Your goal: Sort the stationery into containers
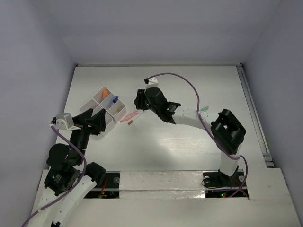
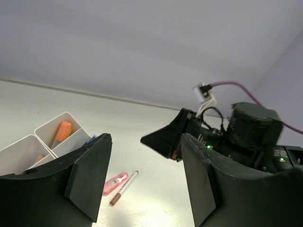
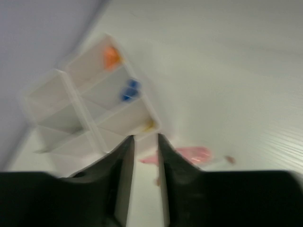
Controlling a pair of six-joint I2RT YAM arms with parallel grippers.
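A white divided container (image 1: 117,113) at the back left holds an orange item (image 1: 105,93), a blue item (image 1: 115,100) and a yellowish one. A pink stationery item (image 1: 129,116) and a thin pen (image 1: 135,117) with a reddish end lie right of it. My left gripper stands near the container, open and empty. My right gripper (image 1: 139,101) is above the table, right of the container; in its blurred wrist view the fingertips have a gap with nothing visible held. A green item (image 1: 204,108) is partly hidden behind the right arm.
Grey walls surround the white table (image 1: 175,146) on the left, back and right. The table's back middle and front middle are clear.
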